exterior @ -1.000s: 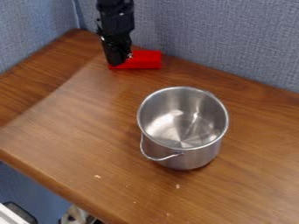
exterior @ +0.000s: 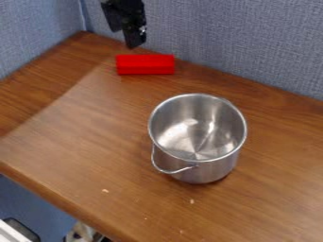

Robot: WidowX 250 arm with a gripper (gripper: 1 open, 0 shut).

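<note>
My black gripper (exterior: 131,36) hangs at the top of the view, open, above and slightly left of a red rectangular block (exterior: 145,64). The block lies on the wooden table (exterior: 89,123) near the back wall, with nothing of the gripper touching it. A steel pot (exterior: 198,139) with a wire handle stands right of centre, nearer the front.
Grey-blue padded walls (exterior: 233,43) line the back and left of the table. The left and right parts of the table are clear. The table's front left edge drops to a blue surface with some hardware at the lower left corner.
My gripper has risen from down at the red block to above it, toward the top of the view. The block and pot look unmoved.
</note>
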